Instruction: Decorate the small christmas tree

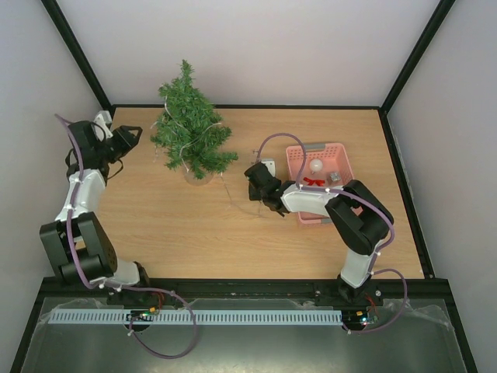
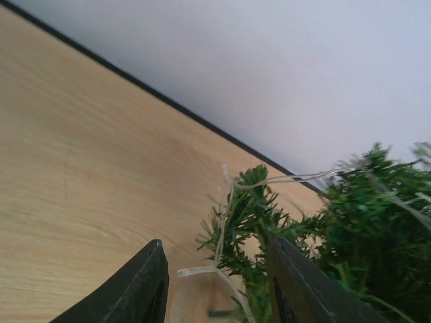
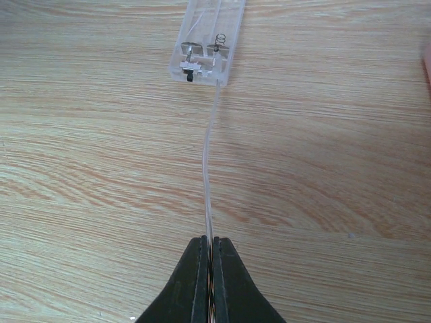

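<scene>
The small green tree (image 1: 190, 128) stands at left-centre on the table, a pale wire draped over its branches. My left gripper (image 1: 132, 136) is at the tree's left; in the left wrist view its part-open fingers (image 2: 145, 289) face the branches (image 2: 363, 229) and a wire strand (image 2: 225, 229), with nothing seen held. My right gripper is shut on the thin clear wire (image 3: 205, 161), which runs to a clear battery box (image 3: 205, 44) lying on the table beside the basket.
A pink basket (image 1: 342, 159) at the right holds a white ball (image 1: 316, 165), a red bow (image 1: 314, 182) and a silvery piece (image 1: 335, 177). The table's front middle (image 1: 194, 241) is clear. Walls border the table.
</scene>
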